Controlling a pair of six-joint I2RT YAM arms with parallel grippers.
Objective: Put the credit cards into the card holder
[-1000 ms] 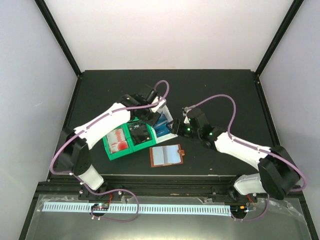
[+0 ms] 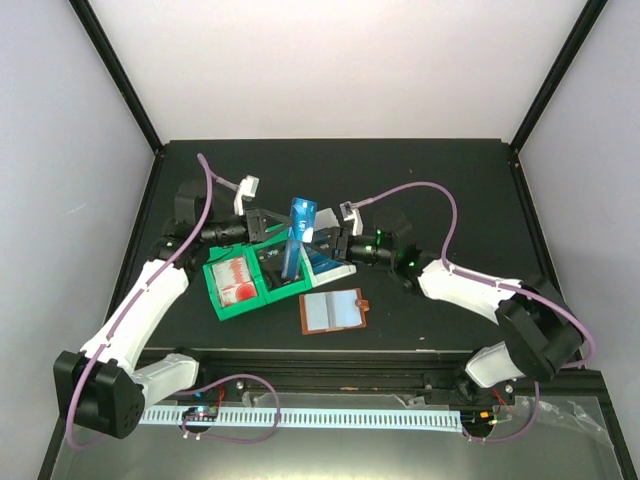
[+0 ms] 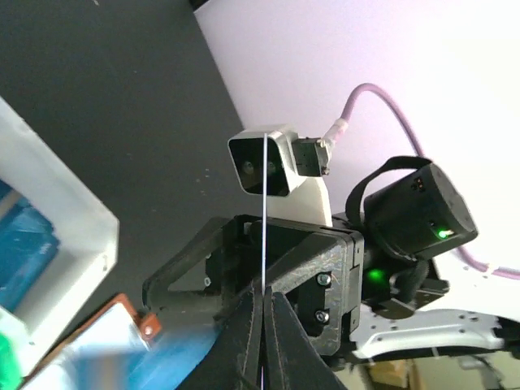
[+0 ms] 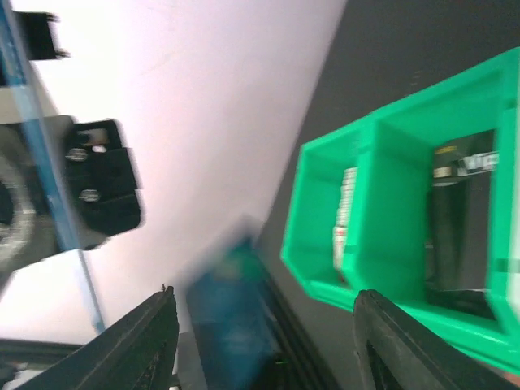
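A blue card (image 2: 302,222) is held upright between the two grippers in the top view. My left gripper (image 2: 285,225) is shut on it; in the left wrist view its thin edge runs up from the fingertips. My right gripper stands open at the card's other side, blurred blue between or behind its fingers. The brown card holder (image 2: 334,310) lies open on the table below. Blue cards (image 3: 20,252) rest in the white compartment beside the green tray (image 2: 235,312).
The green tray holds red-and-white cards (image 2: 234,280) and black cards (image 2: 277,265). The dark table (image 2: 440,170) is clear at the back and right.
My left gripper has pulled back to the left, lifting a blue card out of the white compartment. The right gripper has shifted left and up toward that card.
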